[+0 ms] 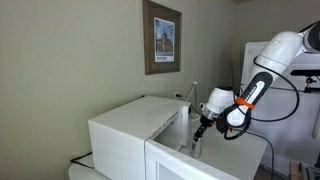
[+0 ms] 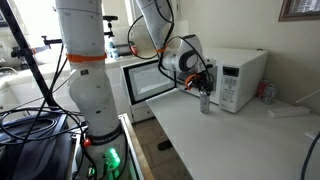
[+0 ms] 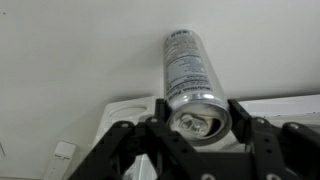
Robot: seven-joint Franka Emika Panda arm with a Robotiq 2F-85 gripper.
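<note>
A silvery can (image 3: 185, 70) with printed text stands between the fingers of my gripper, its top end nearest the camera in the wrist view. The fingers are shut on it near that top end. In exterior view 2 the can (image 2: 205, 103) is upright below the gripper (image 2: 207, 90), at or very near the white table; whether its base touches cannot be told. Exterior view 1 shows the can (image 1: 197, 148) small and partly hidden beside the open door.
The white microwave (image 2: 238, 80) stands behind the can, its door (image 2: 155, 78) swung open to the left. A red can (image 2: 269, 93) sits to its right. Most of the front of the table (image 2: 190, 145) is bare.
</note>
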